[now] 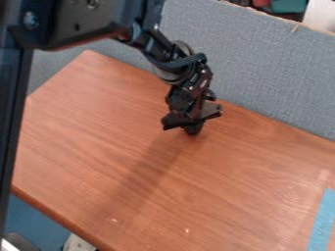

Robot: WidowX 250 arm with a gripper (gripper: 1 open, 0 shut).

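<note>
My black gripper (193, 120) hangs low over the back part of a wooden table (144, 196), close to the grey padded backing behind it. Its fingers look shut, with nothing visible between them, and its shadow falls on the wood toward the front.
A grey padded panel (262, 74) runs along the table's back edge. A blue strip (322, 221) lies at the right. The tabletop is otherwise clear. Some items (275, 5) show beyond the panel at the top right.
</note>
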